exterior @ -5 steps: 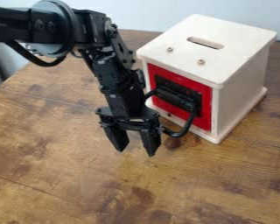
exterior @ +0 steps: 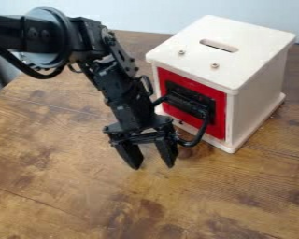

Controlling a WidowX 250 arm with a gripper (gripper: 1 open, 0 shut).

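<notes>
My black gripper [exterior: 152, 155] hangs point-down over the wooden table, left of and in front of a light wooden box [exterior: 252, 112]. Its two fingers stand apart with nothing visible between them. The box has a slot in its top and a red front panel [exterior: 174, 73] bearing a black fitting [exterior: 190, 98] with a looped handle, partly hidden by the arm.
The wooden table [exterior: 78, 196] is clear in front and to the left. A pale wall and the table's edge show at the back left.
My gripper has shifted slightly to the right over the last second. The box stands as before.
</notes>
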